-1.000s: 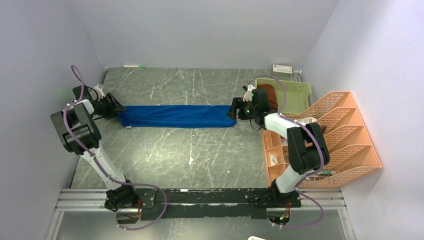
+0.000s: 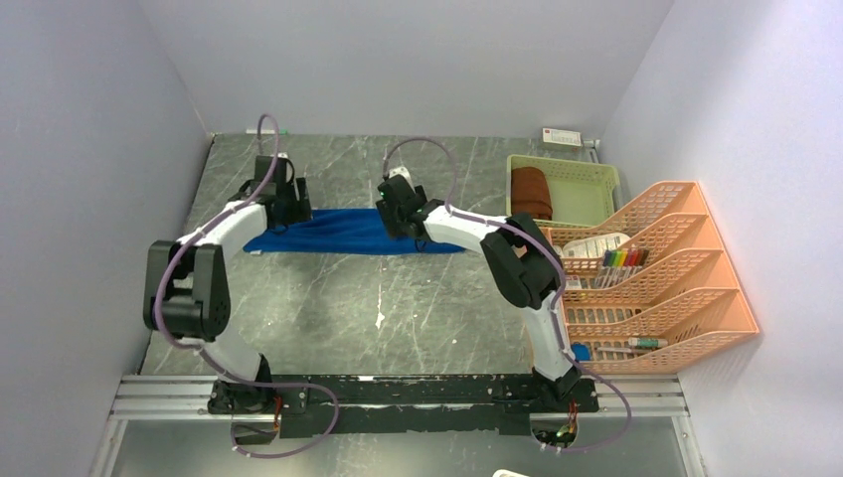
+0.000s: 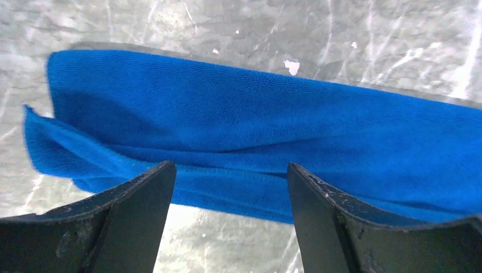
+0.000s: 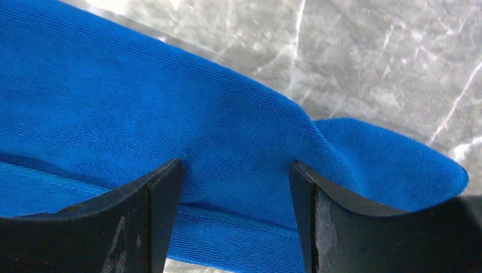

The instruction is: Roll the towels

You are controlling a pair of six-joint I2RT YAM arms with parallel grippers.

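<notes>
A blue towel (image 2: 348,233) lies folded into a long strip across the table, running left to right. In the left wrist view the towel (image 3: 239,114) shows a lengthwise fold and a loose flap at its left end. My left gripper hangs over its near edge, fingers apart, nothing held. My right gripper is above the strip right of its middle, also open, with bare cloth (image 4: 239,187) showing between the fingers. At the right end a corner (image 4: 398,159) sticks out from under the top layer.
A rolled brown towel (image 2: 530,193) sits in the green basket (image 2: 587,199) at the back right. An orange organizer (image 2: 701,278) with pens and other items fills the right side. The table's front middle (image 2: 427,318) is clear.
Both grippers have moved inward from beside the towel's ends: the left one to the right, the right one to the left. The towel's place looks the same.
</notes>
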